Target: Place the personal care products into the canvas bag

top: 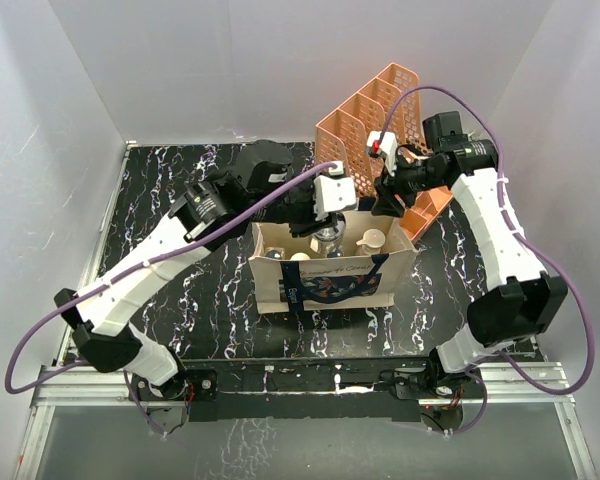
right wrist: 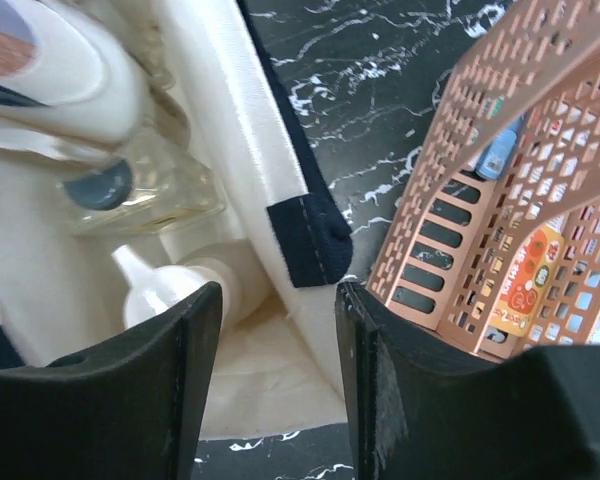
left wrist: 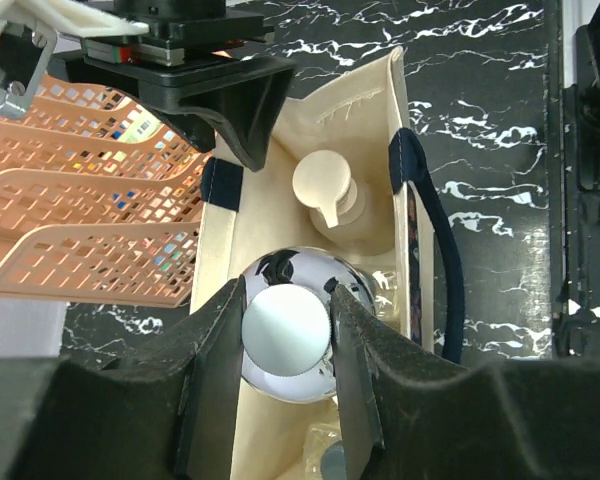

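Observation:
The canvas bag (top: 330, 290) stands in the middle of the table, holding several bottles, among them a white pump bottle (left wrist: 320, 180) and a clear bottle (right wrist: 155, 195). My left gripper is above the bag, its fingertips gripping the white cap of a silvery container (left wrist: 280, 385). My right gripper hovers over the bag's right end, fingers apart, nothing between them, near the pump bottle.
A peach plastic rack (top: 360, 110) with small items stands behind the bag at the back right. Bare marble table (top: 170, 320) lies left of the bag and at the front.

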